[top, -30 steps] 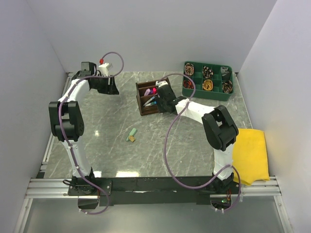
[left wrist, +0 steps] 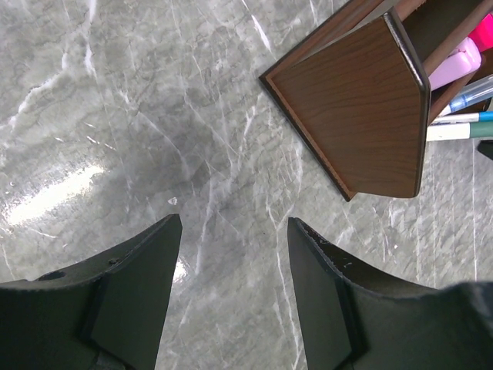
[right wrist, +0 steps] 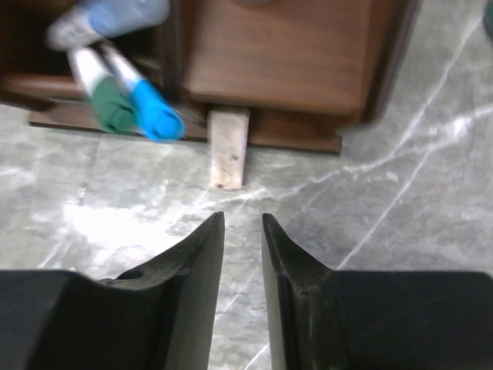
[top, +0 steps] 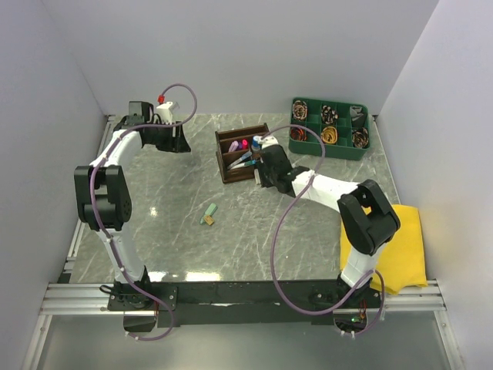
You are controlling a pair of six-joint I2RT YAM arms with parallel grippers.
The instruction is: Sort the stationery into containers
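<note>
The wooden organizer (top: 223,171) holds pink and purple markers (left wrist: 454,63) and pens, plus a green marker (right wrist: 112,109) and blue marker (right wrist: 154,113). A pale block (right wrist: 228,154) sticks out at its front. A mint-green item (top: 209,210) and a small tan piece (top: 208,221) lie on the table in the top view. My left gripper is open at the left, clear of the organizer, nothing between its fingers. My right gripper stands open and empty just in front of the organizer's right part.
A green compartment tray (top: 348,153) with rolled cords or straps stands at the back right. A yellow cloth (top: 400,247) lies at the front right. The middle and left of the table are mostly clear.
My right gripper has drawn back from the organizer, toward the right and front. My left gripper has shifted only slightly.
</note>
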